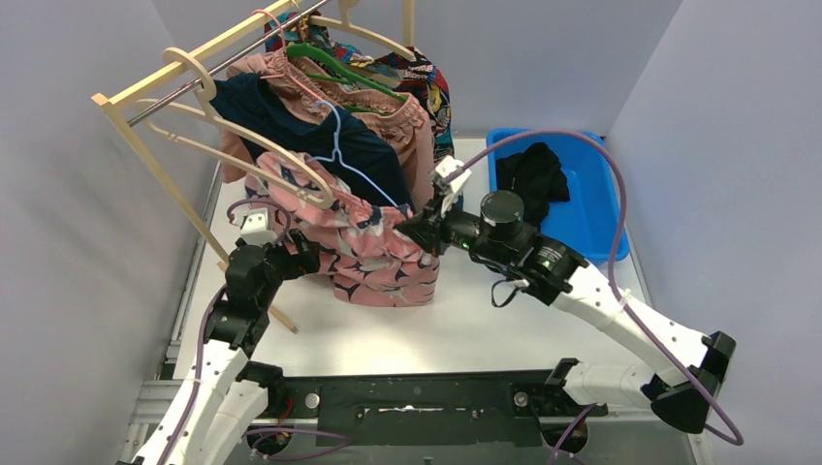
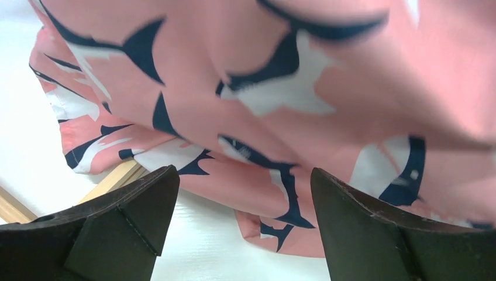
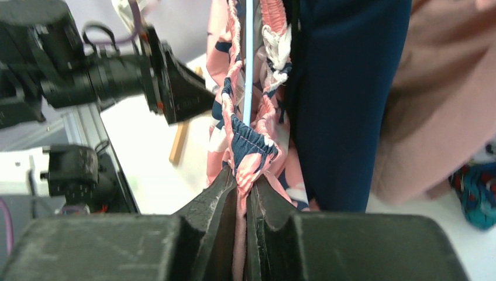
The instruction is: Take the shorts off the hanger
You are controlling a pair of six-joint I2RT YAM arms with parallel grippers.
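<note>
The pink shorts (image 1: 373,262) with navy and white shapes droop below the rail, their lower part near the white table. A light blue hanger (image 1: 338,145) is still inside their waistband, its hook off the rail and low among the clothes. My right gripper is shut on the waistband, at the hanger's end; in the right wrist view the cloth runs between its fingers. My left gripper stands open at the left, with the shorts' fabric filling the view beyond its fingers and nothing clearly gripped.
The wooden rack (image 1: 155,82) carries bare wooden hangers, a green hanger (image 1: 339,68) and other garments, among them a navy one (image 1: 373,155). At the back right stands a blue bin (image 1: 591,199) with black cloth inside. The table's front is clear.
</note>
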